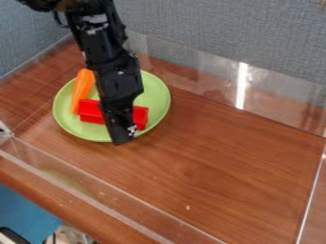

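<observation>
A green plate point(158, 90) rests on the wooden surface, holding an orange carrot point(82, 88) on its left side and a red block point(91, 110) across its front half. My black gripper point(125, 132) is lowered over the plate at the red block, hiding the block's middle. Its tip is at the plate's front part. The fingers are dark and small in this view; nothing shows clearly between them, and whether they touch the block I cannot tell.
Clear low walls edge the wooden surface point(230, 162) at back, left and front. The right half of the surface is bare. A grey textured backdrop stands behind.
</observation>
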